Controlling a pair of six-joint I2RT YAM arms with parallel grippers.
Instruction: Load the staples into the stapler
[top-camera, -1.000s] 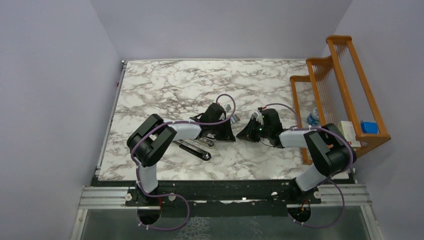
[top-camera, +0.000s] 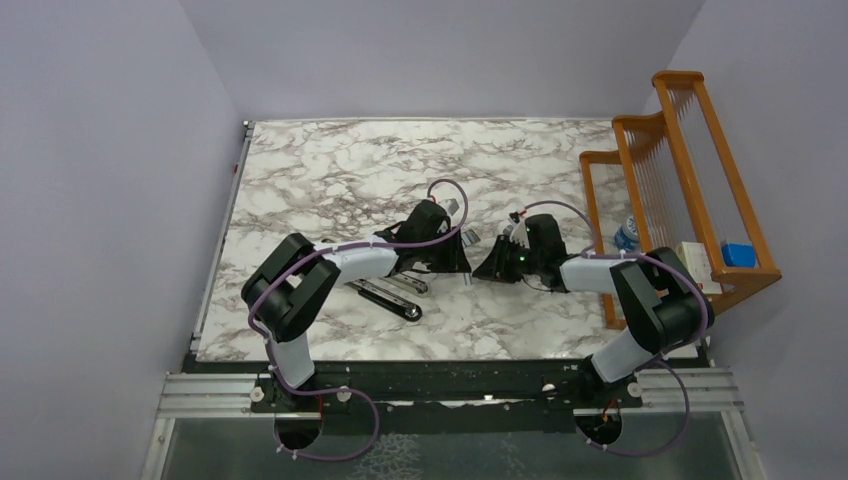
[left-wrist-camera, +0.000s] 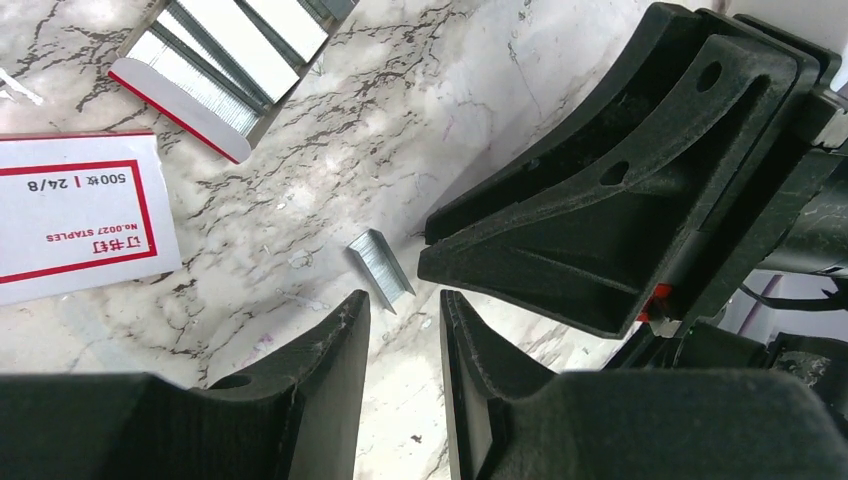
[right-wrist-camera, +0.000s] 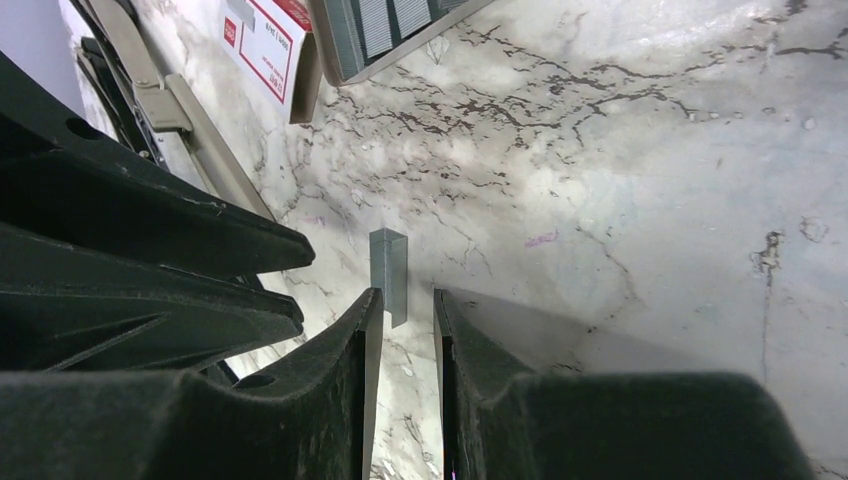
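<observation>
A short silver strip of staples (top-camera: 467, 279) lies on the marble table between my two grippers. In the left wrist view the strip (left-wrist-camera: 381, 270) is just beyond the fingertips of my left gripper, which is part open with an empty gap. My right gripper is open, with nothing between its fingers; in its own view the strip (right-wrist-camera: 389, 277) shows beyond the left fingertip. The opened stapler lies left of the grippers, its black part (top-camera: 392, 301) beside its metal rail (top-camera: 408, 284), partly covered by the left arm.
An open staple box (left-wrist-camera: 238, 55) holding several strips lies near a white-and-red box cover (left-wrist-camera: 80, 215), behind the grippers. A wooden rack (top-camera: 660, 135) borders the right side. Table behind and in front is otherwise clear.
The left gripper has drawn slightly left, away from the right one. The staple strip now shows between them in the top view. The right arm has barely moved.
</observation>
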